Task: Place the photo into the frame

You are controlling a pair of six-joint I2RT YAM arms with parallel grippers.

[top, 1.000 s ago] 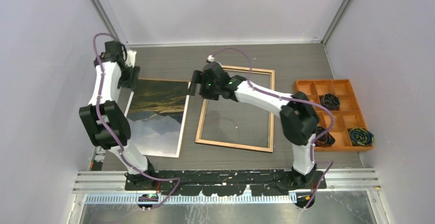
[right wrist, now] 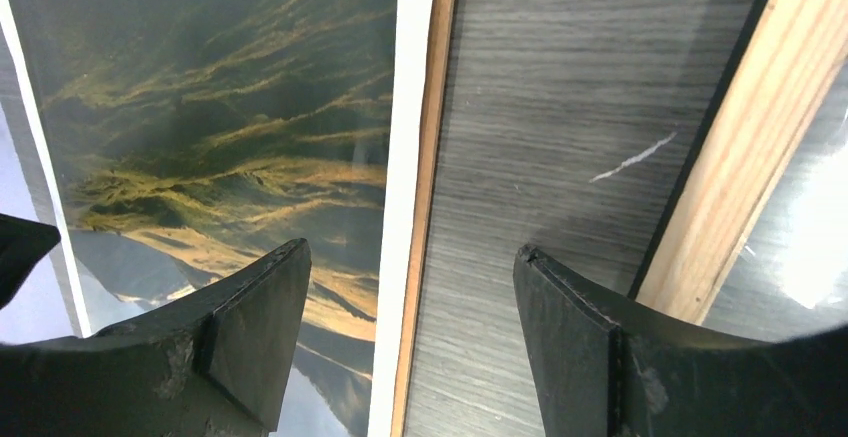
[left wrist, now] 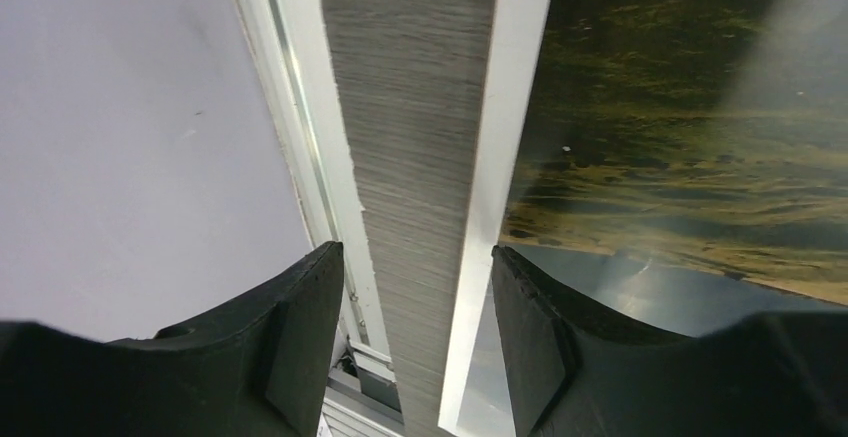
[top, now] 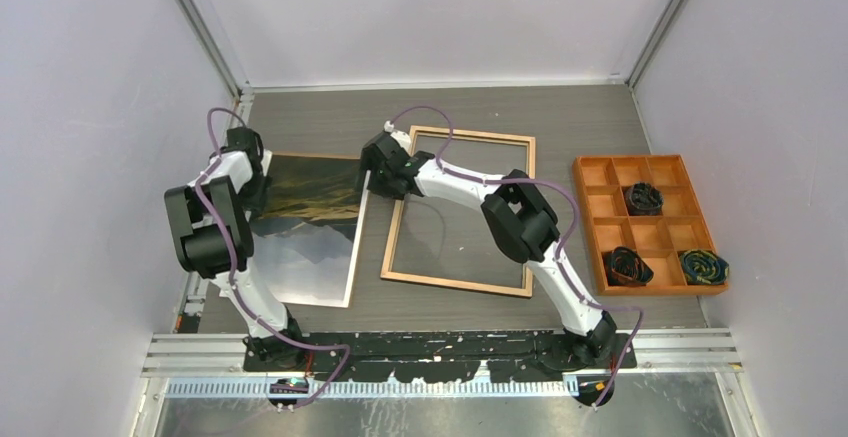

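The photo (top: 305, 237), a dark landscape print on a white-edged board, lies on the left of the table. The empty wooden frame (top: 460, 282) lies to its right. My left gripper stands part open over the photo's left edge, one finger by the white strip (left wrist: 505, 107). My right gripper is part open over the photo's right edge (right wrist: 405, 137), that white and wooden edge between its fingers, with the frame's side (right wrist: 750, 137) just to the right. Whether either touches is unclear.
An orange compartment tray (top: 650, 286) with several dark rolled items stands at the right. Bare table shows behind the photo and frame. The left wall is close beside my left arm.
Both arms have moved down toward the photo's side edges; the left has come toward the front, the right leftward and lower. The photo and frame look unchanged.
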